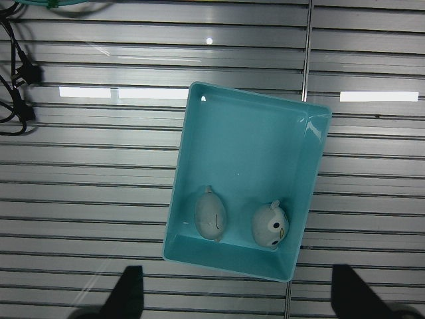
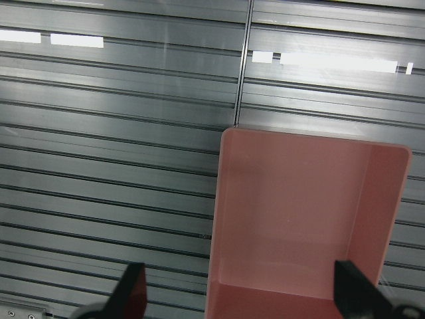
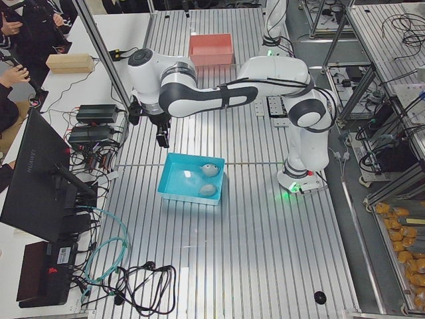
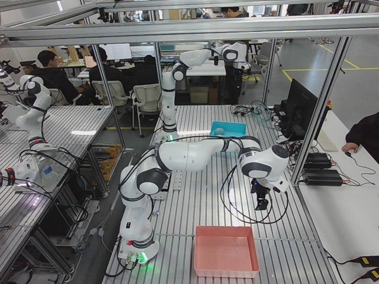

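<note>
A turquoise tray (image 1: pixel 237 139) holds two small pale toys, a plain-backed one (image 1: pixel 210 216) and one with a face (image 1: pixel 269 224). My left gripper hangs above and beside the tray, open, with its fingers wide apart and nothing between them. A pink tray (image 2: pixel 292 206), empty, stands under my right gripper, which is also open and empty. In the right camera view that gripper (image 4: pixel 260 204) hangs just above and behind the pink tray (image 4: pixel 225 251).
Black cables (image 3: pixel 139 292) and a teal cable lie at one end of the slatted table (image 3: pixel 246 246). A monitor (image 3: pixel 36 173) and electronics line the side bench. The table around both trays is largely clear.
</note>
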